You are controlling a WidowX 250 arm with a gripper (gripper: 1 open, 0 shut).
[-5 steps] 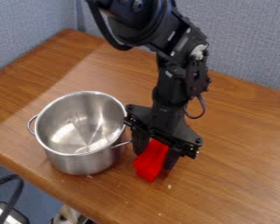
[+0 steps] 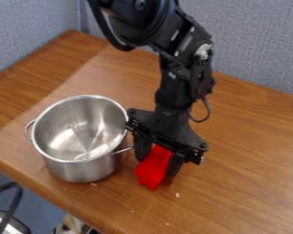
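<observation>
The black robot arm reaches down from the top, and its gripper [image 2: 161, 144] is low over the wooden table, closed around a red block [image 2: 153, 170] just right of a metal pot [image 2: 76, 130]. The fingertips are partly hidden behind the block. The pot stands upright with a handle on each side, its right handle close to the gripper and block.
The wooden table [image 2: 241, 183] is clear to the right and at the back left. Grey walls bound it at the back. Dark cables lie off the table's edge at the lower left.
The gripper and red block have shifted slightly to the left, toward the pot. The pot appears shifted slightly left as well.
</observation>
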